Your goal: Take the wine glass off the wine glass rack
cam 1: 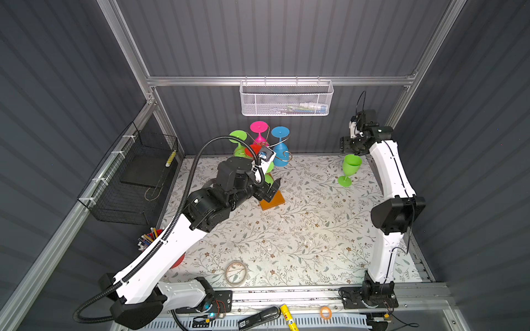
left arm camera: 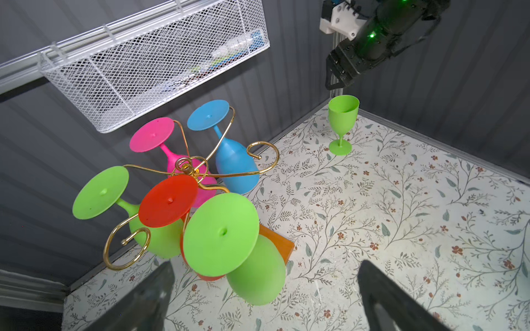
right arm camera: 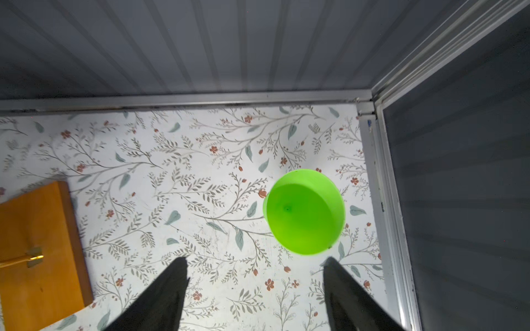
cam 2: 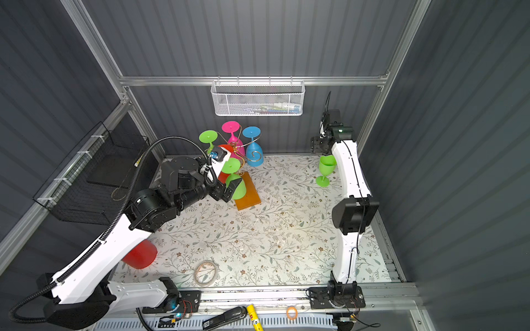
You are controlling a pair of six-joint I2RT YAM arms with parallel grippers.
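Note:
A gold rack [left arm camera: 248, 173] with a wooden base [cam 1: 272, 202] carries upside-down glasses: pink [left arm camera: 154, 132], blue [left arm camera: 237, 165], red [left arm camera: 165, 204], green [left arm camera: 99, 193] and a nearer green one [left arm camera: 220, 237]. My left gripper is open just above the front of the rack, nothing between its fingers. A separate green wine glass [right arm camera: 303, 209] stands upright on the mat at the back right. My right gripper hangs open above that glass, holding nothing.
A white mesh basket [cam 1: 286, 96] hangs on the back wall, a black wire basket [cam 1: 127, 187] on the left. A red cup [cam 2: 139, 253] and a tape roll [cam 2: 205, 273] are at the front left. The middle and front right of the mat [cam 1: 314, 237] are clear.

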